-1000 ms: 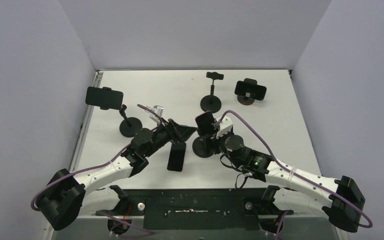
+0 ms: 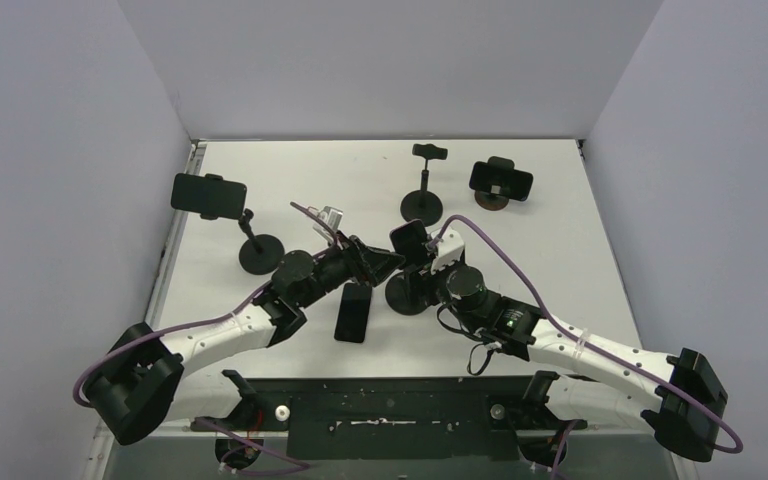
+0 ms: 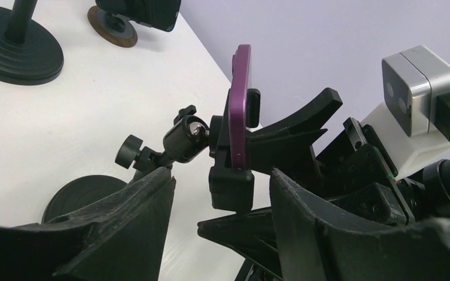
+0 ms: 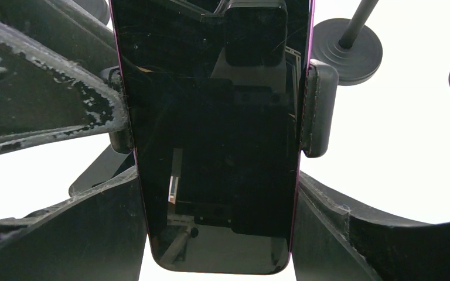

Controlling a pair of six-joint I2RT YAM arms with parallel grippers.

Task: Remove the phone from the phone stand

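A dark phone (image 4: 217, 146) with purple edges stands tilted in the holder of a black stand, whose round base (image 2: 405, 296) rests at mid-table. My right gripper is shut on the phone's lower part, one finger against each long edge. In the left wrist view the phone (image 3: 240, 105) appears edge-on. My left gripper is part open, its fingers to either side of the holder's clamp block (image 3: 231, 190), with gaps showing. One left finger (image 4: 102, 111) also shows beside the phone's left edge in the right wrist view; contact there is unclear.
A loose phone (image 2: 353, 313) lies flat below the left gripper. Another phone (image 2: 209, 196) on a stand is at the left, and one more (image 2: 501, 181) at the back right. An empty stand (image 2: 422, 207) stands behind the grippers. The front right table is clear.
The left gripper has moved rightward, its fingers now reaching the phone holder. The right gripper and the held phone have barely shifted.
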